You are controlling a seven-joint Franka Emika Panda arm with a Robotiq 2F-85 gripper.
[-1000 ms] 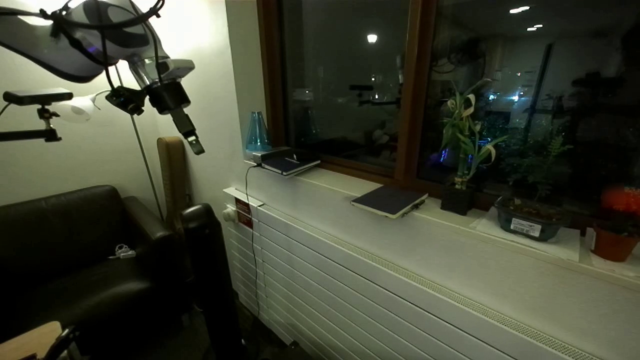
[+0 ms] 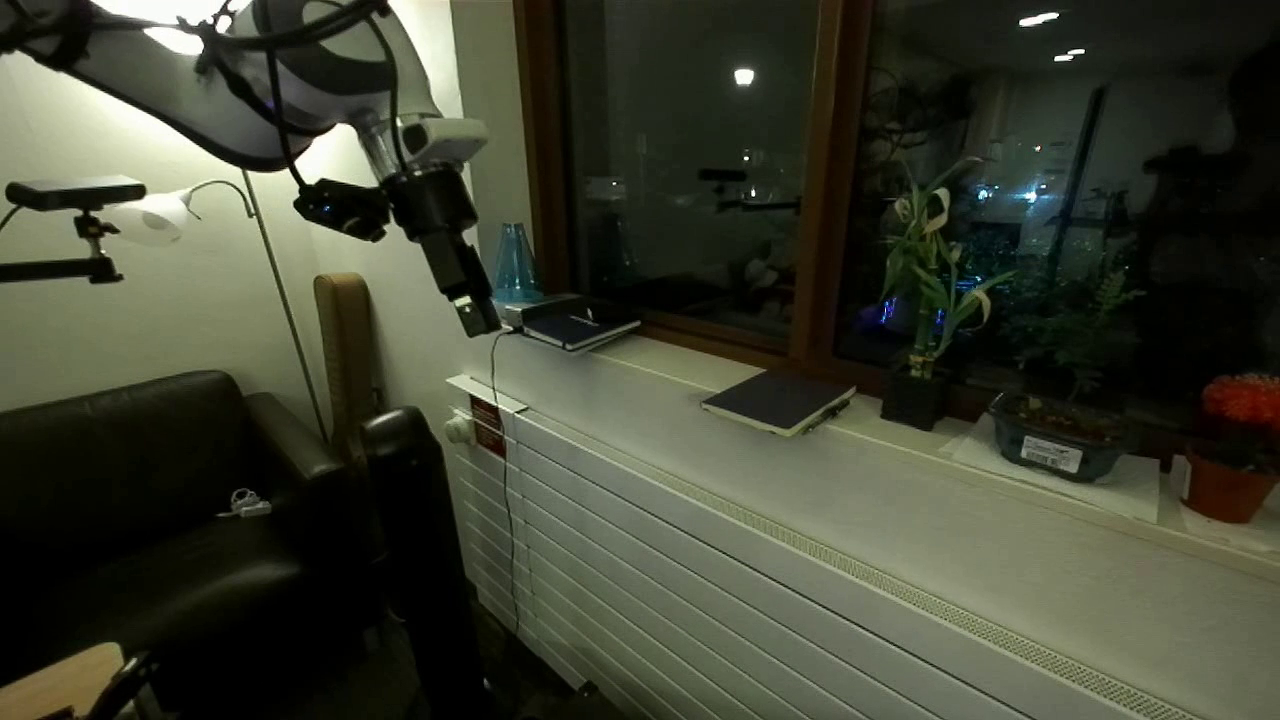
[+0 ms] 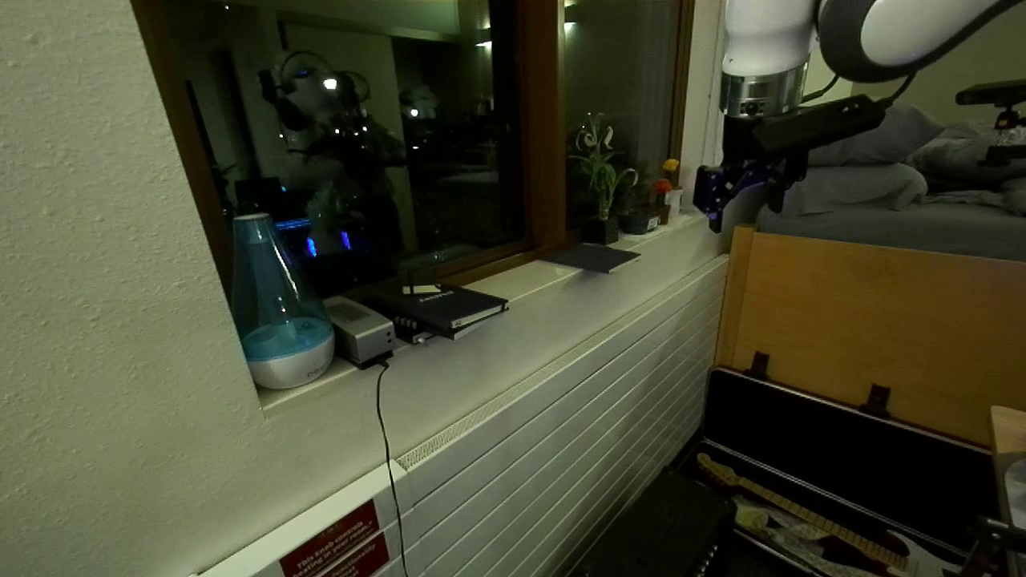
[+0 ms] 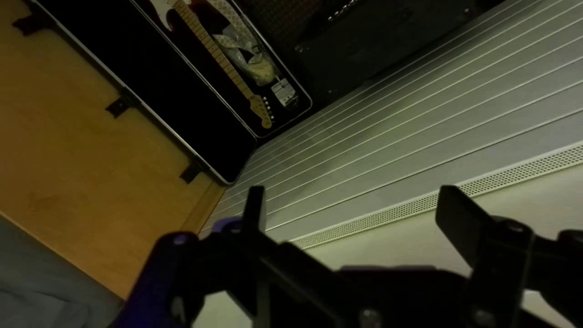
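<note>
My gripper is open, its two dark fingers wide apart with nothing between them in the wrist view. In exterior view 1 the gripper (image 2: 482,326) hangs in the air, pointing down, at the upper left. A dark notebook (image 2: 780,400) lies flat on the white sill, with a pen by its right edge. Farther along, another dark notebook (image 3: 450,306) rests beside a grey box (image 3: 361,330) and a teal-and-white humidifier (image 3: 288,351). In exterior view 2 the gripper (image 3: 713,216) appears at the upper right, well apart from these things.
A leafy plant in a black pot (image 2: 914,398), a dark planter (image 2: 1056,440) and a red-flowered pot (image 2: 1230,484) line the sill's right side. Below it runs a slatted radiator (image 3: 577,404). An open guitar case (image 4: 243,128) lies on the floor. Between the two notebooks the sill is bare.
In exterior view 1 the arm and gripper have moved to the right and slightly lower. The notebooks and plants have stayed in place.
</note>
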